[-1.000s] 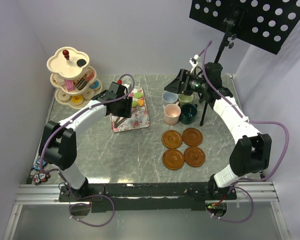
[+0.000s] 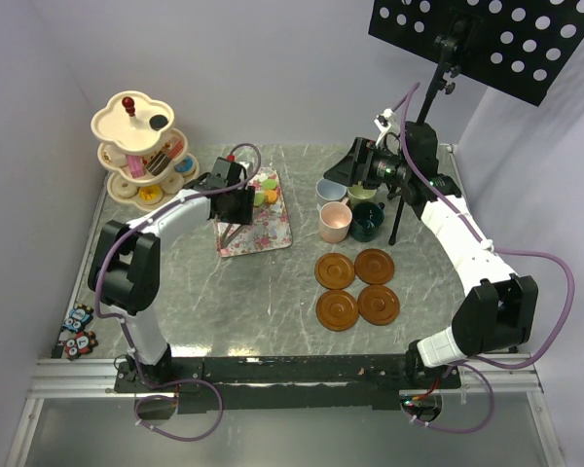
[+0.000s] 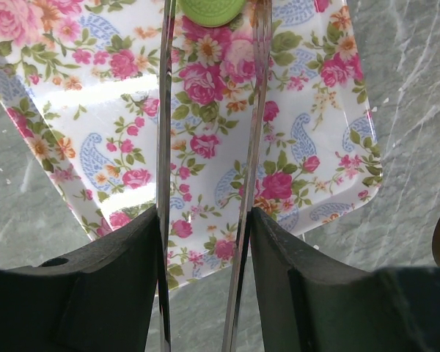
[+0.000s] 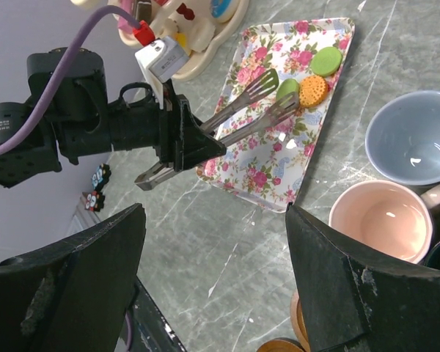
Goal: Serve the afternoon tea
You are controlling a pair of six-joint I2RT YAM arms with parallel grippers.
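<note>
My left gripper [image 2: 232, 219] hangs over the floral tray [image 4: 264, 180], shut on metal serving tongs [image 3: 163, 125], whose tips frame a green round treat [image 3: 209, 11]; whether they grip it is unclear. An orange biscuit [image 4: 313, 91] and another green treat [image 4: 325, 61] lie on the tray. My right gripper [image 2: 352, 165] is above the cups, its fingers apart with nothing visible between them. Below are a blue cup [image 4: 407, 136], a pink cup [image 4: 378, 220] and a dark green cup [image 2: 367, 222].
A tiered stand [image 2: 114, 124] with treats is at the back left. Brown saucers [image 2: 337, 309] lie front right of the tray. A black perforated stand [image 2: 419, 29] rises at the back right. The front middle table is clear.
My left gripper and tongs have shifted slightly toward the back over the tray, lowering a little. The right arm has moved slightly.
</note>
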